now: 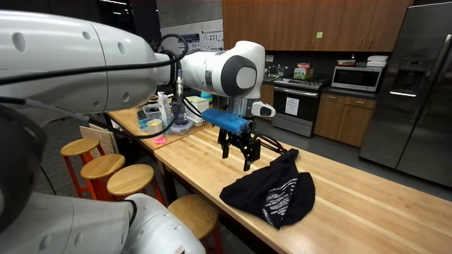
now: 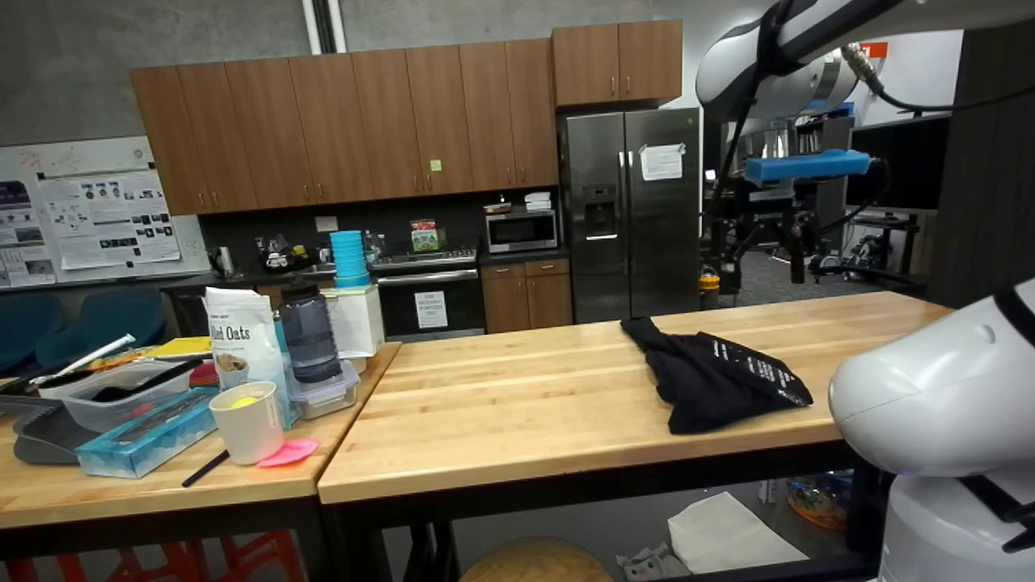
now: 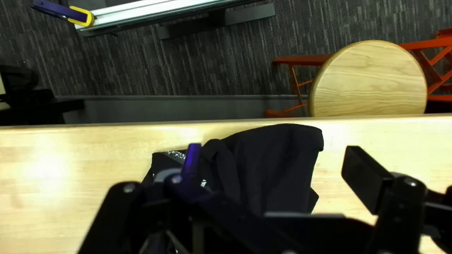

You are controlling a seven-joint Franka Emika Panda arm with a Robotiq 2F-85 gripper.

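A black cloth (image 1: 265, 190) with white printed text lies crumpled on the wooden table (image 1: 360, 190), close to its front edge. My gripper (image 1: 236, 158) hangs above the table with its fingers pointing down, clear of the cloth. In the wrist view the gripper has a wide gap between its fingers, and the cloth (image 3: 271, 169) shows below through that gap. The fingers are open and hold nothing. Part of the cloth is hidden there behind the gripper's body. In the second exterior view the cloth (image 2: 713, 378) sits low and folded over itself.
A side table at the left holds a cup (image 2: 247, 422), an oats bag (image 2: 244, 339), a dark bottle (image 2: 308, 335) and a blue box (image 2: 145, 436). Stools (image 1: 195, 216) stand along the front edge. Much of the tabletop around the cloth is bare.
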